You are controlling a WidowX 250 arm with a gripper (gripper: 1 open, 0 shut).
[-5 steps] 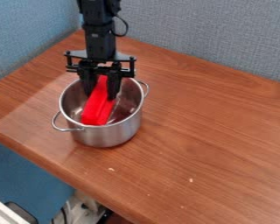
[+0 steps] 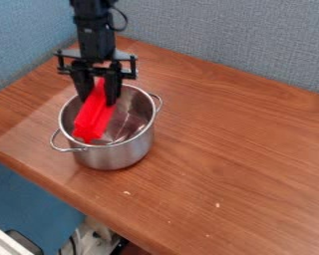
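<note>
A steel pot [image 2: 116, 151] with two loop handles stands near the left edge of the wooden table. My black gripper [image 2: 103, 85] is over the pot, shut on a long bright red object [image 2: 93, 118], which hangs tilted into the pot's left part, its lower end inside the rim as seen from here. Whether it touches the bottom cannot be told.
The table [image 2: 242, 159] is clear to the right and behind the pot. Grey-blue padded walls border the back and left. The table's edge runs along the lower left, with cables and white hardware below it.
The gripper has moved left and slightly up with the red object, which now sits further toward the pot's left side. The pot is nearly where it was.
</note>
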